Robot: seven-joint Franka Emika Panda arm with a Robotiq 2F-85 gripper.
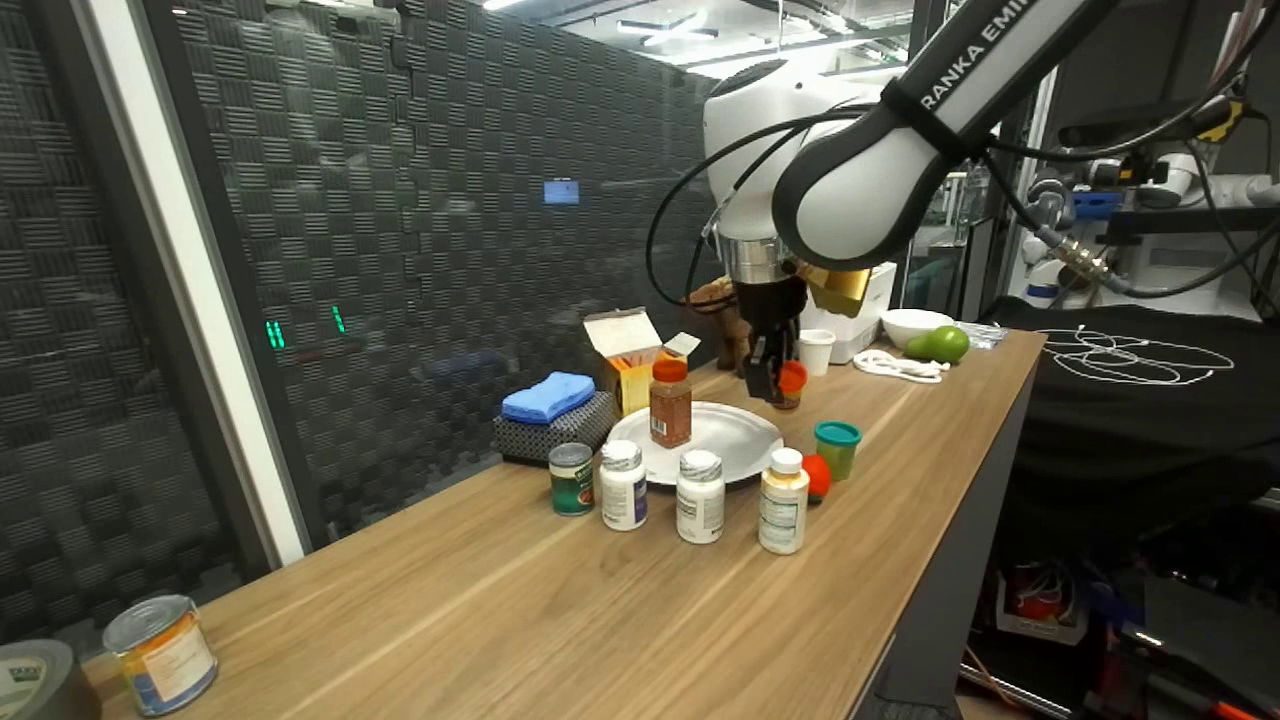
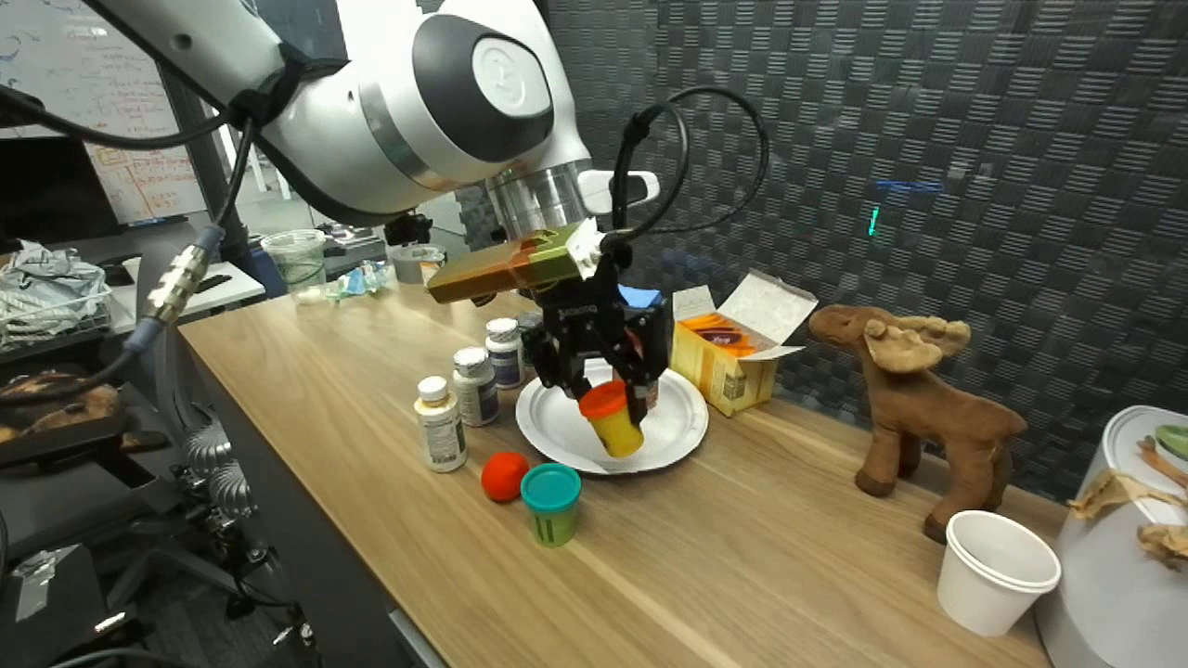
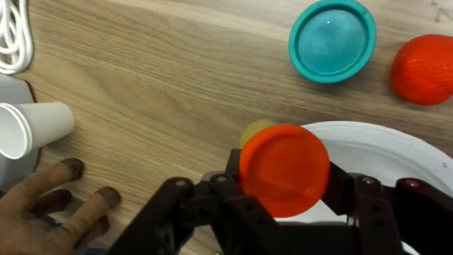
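Note:
My gripper [image 2: 609,403] is shut on a yellow tub with an orange lid [image 2: 613,421], gripped near the lid and slightly tilted. In the wrist view the tub's orange lid [image 3: 284,170] fills the space between the dark fingers. The tub hangs above the table, close to the edge of the white plate [image 3: 382,131]. On that plate [image 1: 732,434] stands a red-capped spice jar [image 1: 671,408]. A teal-lidded green tub [image 2: 552,503] stands on the table beside a red ball-like object [image 2: 504,477].
Several white bottles [image 1: 701,498] and a green can [image 1: 571,480] line the plate's side. Around it are an open yellow box [image 2: 729,351], a plush moose [image 2: 919,406] and white cups [image 2: 994,573]. The table's near left in exterior view 1 has a can and a roll of tape on it.

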